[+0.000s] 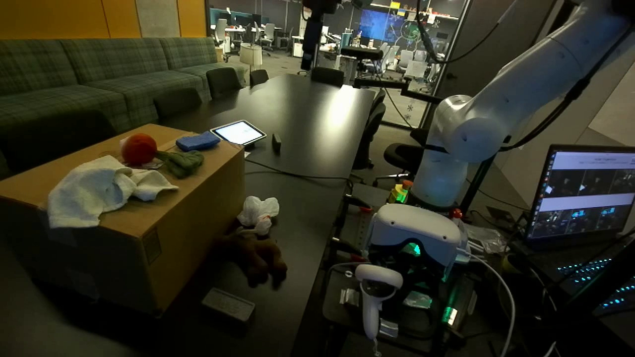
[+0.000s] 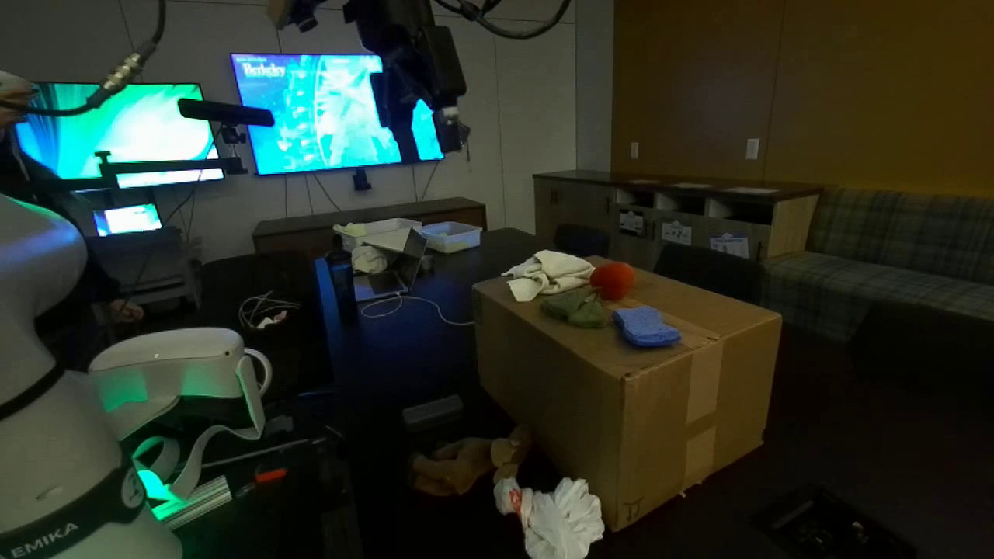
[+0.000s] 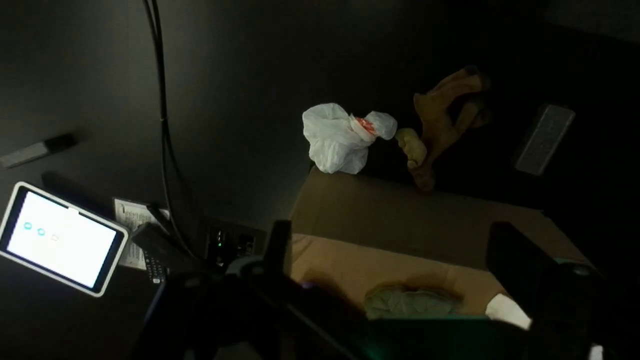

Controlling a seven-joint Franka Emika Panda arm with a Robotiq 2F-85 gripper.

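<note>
My gripper is open, its two dark fingers wide apart at the lower part of the wrist view with nothing held. It hangs in the air above the table and the cardboard box (image 2: 559,391). On the box top lie a blue sponge-like block (image 2: 645,327), a green cloth-like item (image 2: 578,308), a red ball (image 2: 612,280) and a white cloth (image 1: 98,187). Beside the box, on the table, are a knotted white plastic bag (image 3: 336,141), a brown plush toy (image 3: 441,120) and a grey flat block (image 3: 544,139).
A lit tablet (image 1: 239,132) and a small dark block (image 1: 276,143) lie on the table past the box. A black cable (image 3: 162,108) crosses the table. A white headset (image 1: 416,229) sits by the arm's base. The table's far stretch (image 1: 285,101) is clear.
</note>
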